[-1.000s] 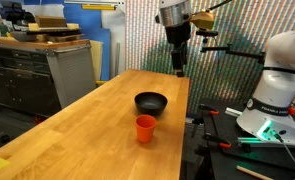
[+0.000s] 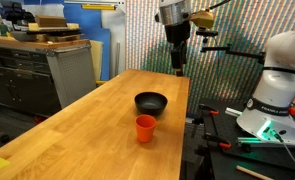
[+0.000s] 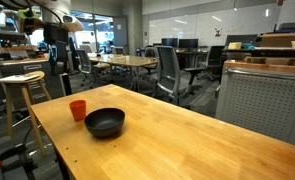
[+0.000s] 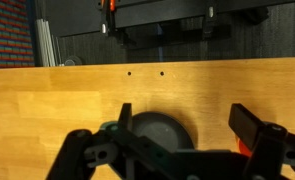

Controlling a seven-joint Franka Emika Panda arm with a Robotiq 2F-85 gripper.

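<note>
A red cup (image 2: 145, 128) and a round black bowl (image 2: 150, 104) stand apart on the wooden table, upright. In exterior view 2 the cup (image 3: 78, 110) is left of the bowl (image 3: 105, 123). My gripper hangs well above the table, pointing down, touching neither thing. Its fingers (image 4: 249, 124) are spread wide and hold nothing. Between and below them the wrist view shows the bowl (image 4: 163, 130), its lower part hidden by the gripper. Only a sliver of the cup (image 4: 243, 148) shows behind the right finger.
Most of the wooden table (image 3: 187, 145) is bare. The robot's base (image 2: 272, 125) stands beside the table edge. Metal cabinets (image 2: 22, 78) and dark office chairs (image 3: 169, 66) are in the background, along with a stool (image 3: 25, 93).
</note>
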